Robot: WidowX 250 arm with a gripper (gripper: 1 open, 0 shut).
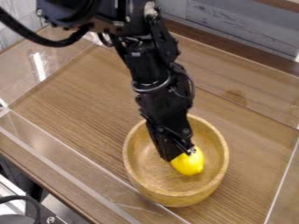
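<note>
The black arm comes down from the top centre, and its gripper [176,149] reaches into a round tan bowl [149,171] at the lower middle. A bright yellow object [190,164] lies in the right part of the bowl, just beside and partly under the fingertips. The gripper looks shut; whether it touches the yellow object is hard to tell, as the tips partly cover it.
The wooden tabletop [73,105] is clear left, right and behind the bowl. A brown wooden panel stands at the back right. A black cable shows at the lower left corner.
</note>
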